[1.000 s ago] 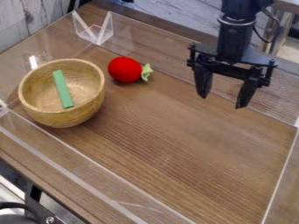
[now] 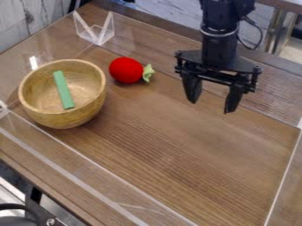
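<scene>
A black robot arm reaches down from the top right, its gripper (image 2: 218,88) hanging over the wooden table (image 2: 189,168), with two fingers spread apart and nothing seen between them. To its left lie a red object (image 2: 125,70), round in shape, and a small light green piece (image 2: 147,71) beside it. A wooden bowl (image 2: 83,103) at the left holds a green bar-shaped object (image 2: 63,91), resting inside it.
A clear angular plastic item (image 2: 97,26) stands at the back left. The front and right of the table are bare. A dark object lies at the bottom left edge.
The arm and gripper have moved a little to the left since about a second ago. The red object, the bowl and its contents have not moved.
</scene>
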